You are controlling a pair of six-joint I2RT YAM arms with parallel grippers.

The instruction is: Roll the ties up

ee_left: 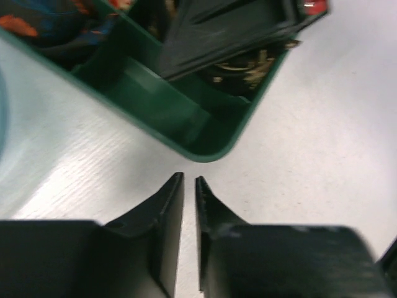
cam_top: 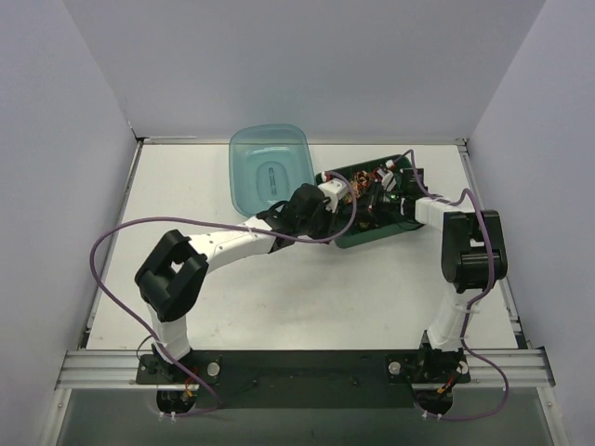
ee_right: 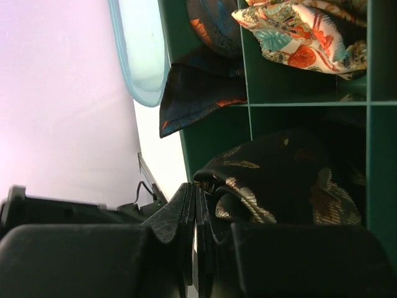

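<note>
In the right wrist view a black tie with gold leaf patterns point(ee_right: 282, 177) lies bunched in a compartment of the dark green box point(ee_right: 307, 104). My right gripper is shut at its near end, fingertips against the cloth; whether any fold is pinched cannot be told. A dark tie with orange marks point(ee_right: 198, 93) droops over a divider, and a cream floral tie point(ee_right: 304, 40) sits in another compartment. My left gripper is slightly open just outside the box corner, with nothing between its fingers. Both arms partly cover the box in the top view.
A pale blue transparent tray point(cam_top: 270, 153) stands left of the box. In the left wrist view, the right arm's gripper body point(ee_left: 229, 31) hangs over the box, close by. The white table point(cam_top: 251, 311) is clear in front.
</note>
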